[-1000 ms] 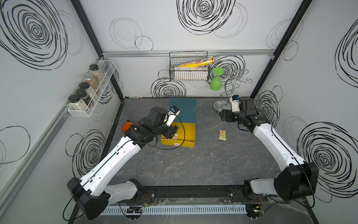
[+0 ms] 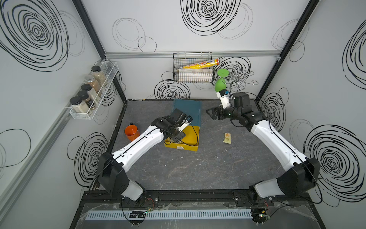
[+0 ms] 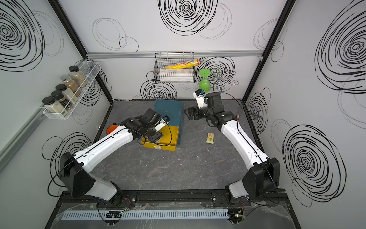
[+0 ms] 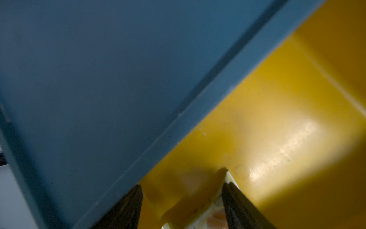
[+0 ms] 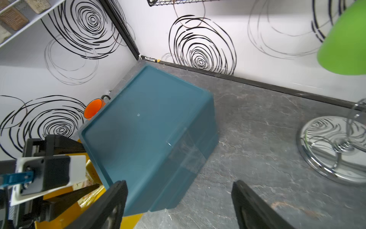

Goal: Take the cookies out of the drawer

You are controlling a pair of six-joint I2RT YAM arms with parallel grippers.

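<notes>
The yellow drawer (image 2: pixel 193 138) stands pulled out of the blue-grey cabinet (image 2: pixel 187 110). My left gripper (image 2: pixel 180 136) reaches down into it. In the left wrist view its fingers (image 4: pixel 127 210) are spread, and a pale cookie packet (image 4: pixel 214 218) lies low between them, close to the right finger; most of the packet is cut off by the frame. Another small packet, yellow and cream (image 2: pixel 227 138), lies on the table to the right of the drawer. My right gripper is open and empty, to the right of the cabinet and above the table.
A green goblet hangs upside down on a stand with a round chrome base (image 5: pixel 331 168) at the back right. An orange mug (image 2: pixel 132 132) is left of the drawer. The table's front (image 2: pixel 205 171) is clear.
My left arm has moved forward and its gripper has gone down into the drawer. My right gripper has moved left, toward the cabinet. The packet on the table has stayed put.
</notes>
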